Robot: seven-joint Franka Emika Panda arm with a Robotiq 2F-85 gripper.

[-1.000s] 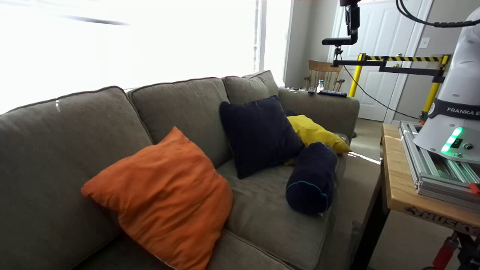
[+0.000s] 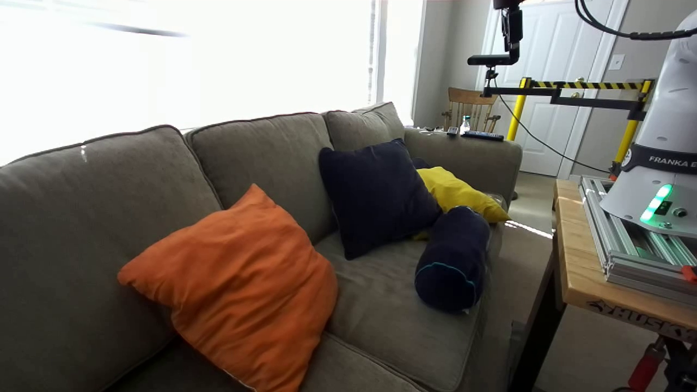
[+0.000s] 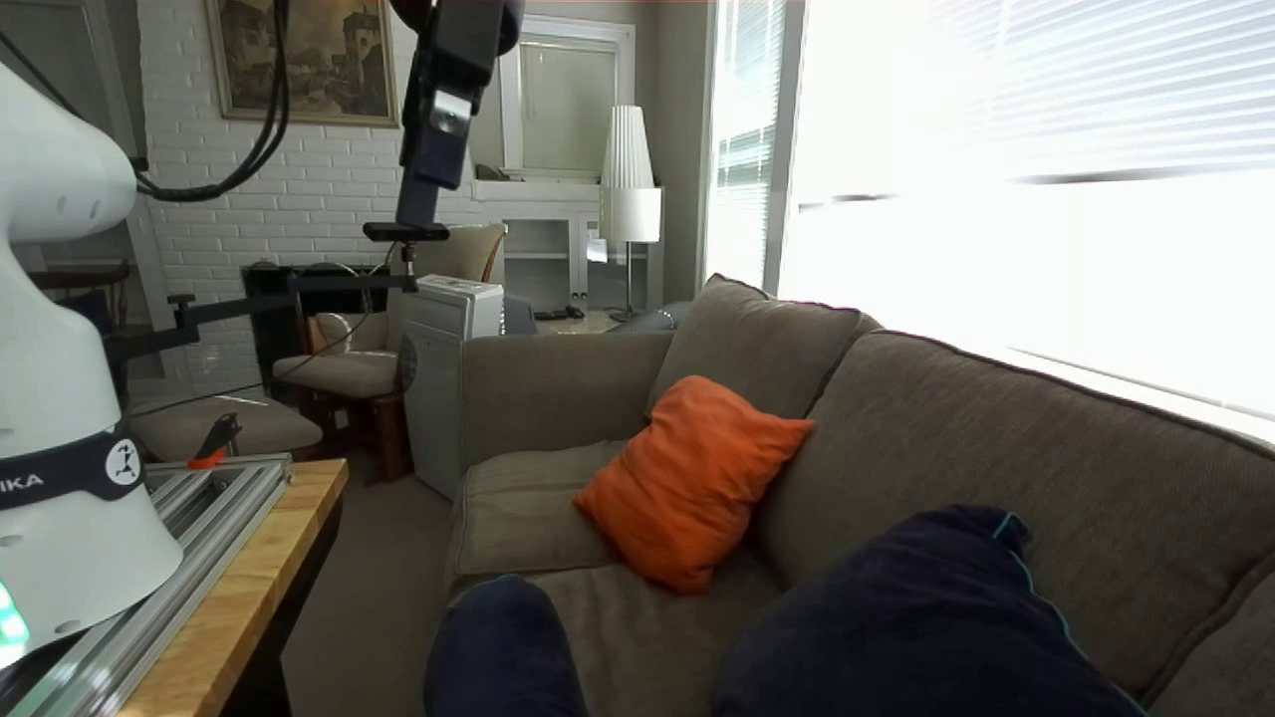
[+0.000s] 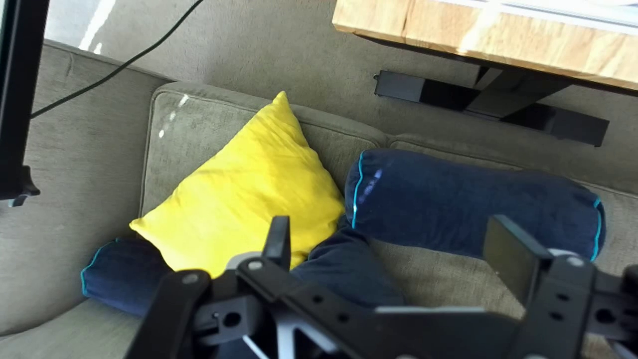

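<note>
In the wrist view my gripper is open high above the couch, its two fingers wide apart and nothing held between them. Below it lie a yellow pillow (image 4: 251, 185), a navy bolster (image 4: 466, 200) with turquoise piping along the seat's front, and part of a navy square pillow (image 4: 353, 266). A second navy bolster (image 4: 122, 275) shows partly under the yellow pillow's far side. The navy square pillow (image 2: 379, 196) leans on the backrest in exterior view 1. An orange pillow (image 2: 242, 287) rests tilted against the backrest at the couch's other end.
A wooden table (image 2: 572, 251) carrying the arm's base stands in front of the couch (image 2: 261, 153), with a floor gap between. Remotes (image 2: 482, 136) and a small bottle (image 2: 465, 125) sit on the armrest. A black camera boom (image 3: 239, 307) and a cable cross the surroundings.
</note>
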